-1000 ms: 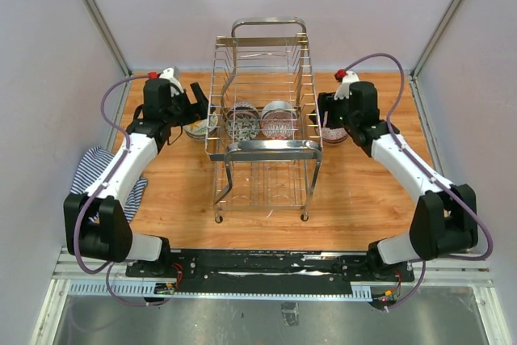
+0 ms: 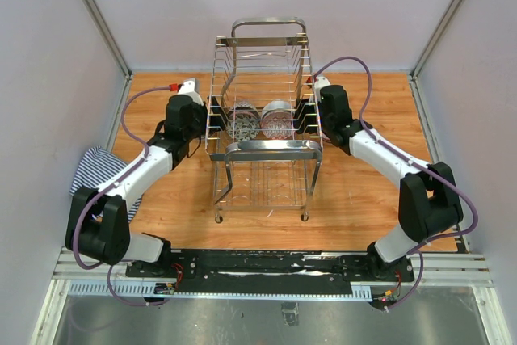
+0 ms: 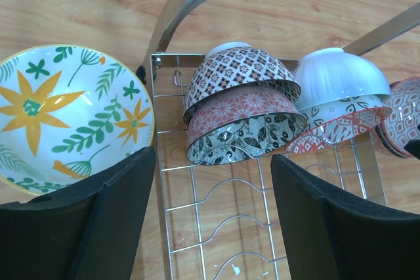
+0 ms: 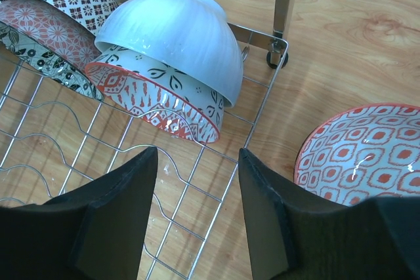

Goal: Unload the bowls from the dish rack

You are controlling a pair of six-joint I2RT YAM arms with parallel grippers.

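Note:
In the dish rack (image 2: 263,148), patterned bowls (image 3: 240,70) stand tilted in overlapping pairs, with a white bowl (image 4: 167,37) over a red-rimmed bowl (image 4: 151,96) on the right. My left gripper is open at the rack's left side, its fingers empty, facing the bowls. My right gripper is open at the rack's right side, below the white and red-rimmed bowls in its view, with nothing between its fingers.
A flower bowl (image 3: 72,116) sits left of the rack, a red-patterned bowl (image 4: 357,155) right of it. A striped cloth (image 2: 93,169) lies at the table's left edge. The front table is clear.
Both arms have moved inward to the rack's sides, the left rightward, the right leftward, bringing both grippers up against the rack.

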